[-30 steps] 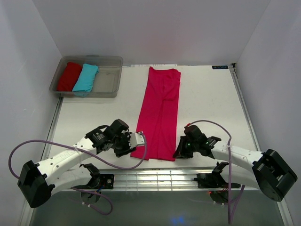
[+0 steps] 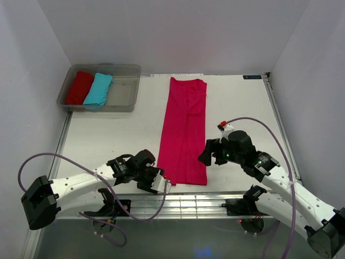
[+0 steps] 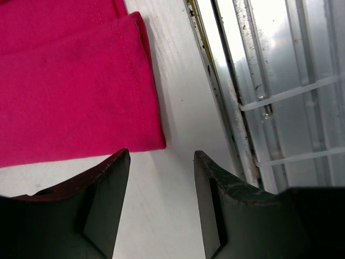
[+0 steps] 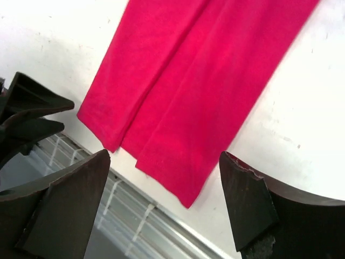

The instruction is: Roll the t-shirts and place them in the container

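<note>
A crimson t-shirt [image 2: 183,129], folded into a long narrow strip, lies flat down the middle of the white table. In the left wrist view a corner of the shirt [image 3: 81,97] reaches the space just ahead of my open left gripper, whose fingers hold nothing. Above the strip's near right part is my right gripper, its fingers wide apart. The near end of the shirt [image 4: 188,118] shows between and beyond them, with a fold line along its length. The left gripper's dark fingers [image 4: 40,100] also appear at that view's left edge, beside the near left corner.
A grey bin [image 2: 124,100] at the back left holds a red cloth [image 2: 80,88] and a turquoise cloth [image 2: 98,89]. A metal rail [image 2: 178,205] runs along the table's front edge. Bare table lies on both sides of the shirt.
The shirt's near end has shifted right and now lies straighter. My right gripper has moved away from the near right corner, toward the back. The left gripper has moved right and toward the front edge.
</note>
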